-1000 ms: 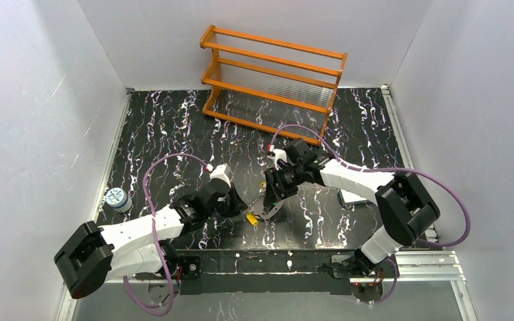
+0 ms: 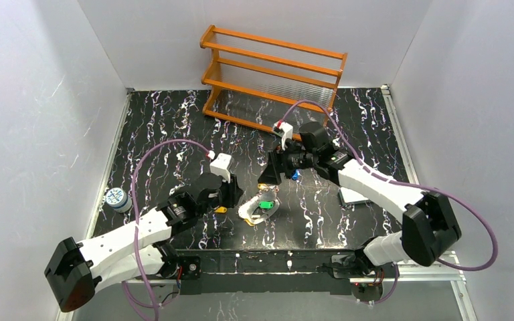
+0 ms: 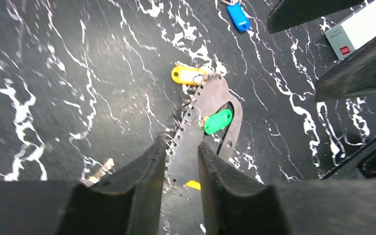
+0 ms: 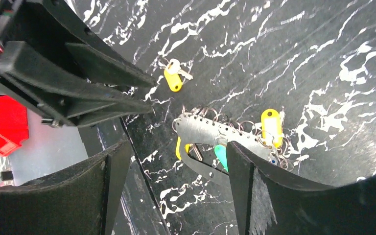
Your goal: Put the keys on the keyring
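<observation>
The grey keyring [image 3: 205, 100], a flat holder with several wire rings along one edge, lies on the dark marbled table. A yellow-tagged key [image 3: 186, 75] is by the rings at one end. A green tag [image 3: 219, 121] rests over the holder's cut-out, and another yellow tag [image 4: 180, 148] peeks from beneath its edge. Apart from the holder lie a loose yellow-tagged key [image 4: 173, 81] and a blue tag [image 3: 238, 17]. My left gripper has its fingers apart, empty, above the table near the loose key. Wide open and empty, my right gripper hovers above the keyring's far side.
A wooden rack [image 2: 274, 80] stands at the back. On the right is a white box [image 2: 353, 196], and a round blue-and-white container [image 2: 118, 198] sits far left. Both grippers are close together; the table around them is mostly clear.
My right gripper has moved back and slightly right, uncovering the keyring and green tag. The left gripper has shifted a little away from the holder's front end, where a yellow tag is now mostly hidden.
</observation>
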